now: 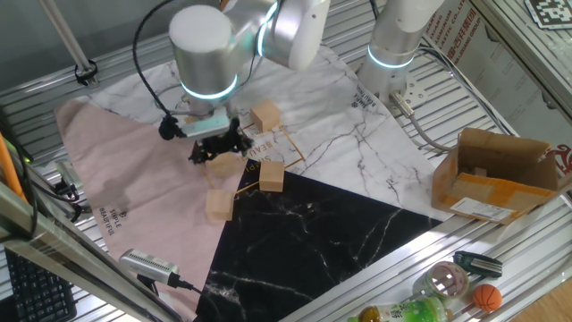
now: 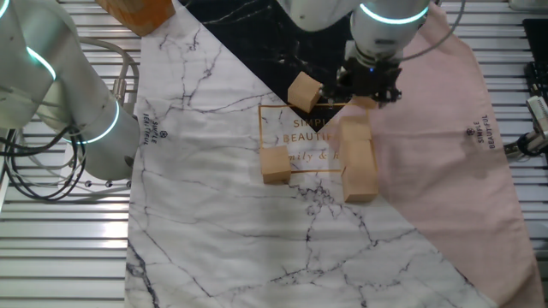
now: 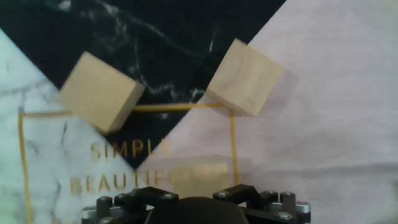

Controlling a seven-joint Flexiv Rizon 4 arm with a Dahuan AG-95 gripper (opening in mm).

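My gripper [image 1: 222, 152] hangs above the cloth with its fingers spread and nothing held. Right below it in exterior view 1 is a light wooden block [image 1: 225, 166]; the wrist view shows this block [image 3: 200, 178] ahead of the gap between the fingers, partly covered by the gripper body. One wooden block [image 1: 272, 176] rests on the black corner, another [image 1: 220, 206] on the pink area. A further block [image 1: 265, 115] lies on the white marble part. In exterior view 2 a block [image 2: 360, 184] sits against the one near the gripper.
The patterned cloth [image 1: 357, 170] has wide clear areas. An open cardboard box [image 1: 487, 183] stands at the right. A tape roll [image 1: 444, 280], a green-labelled bottle [image 1: 416, 310] and a small orange ball [image 1: 486, 297] lie at the front edge.
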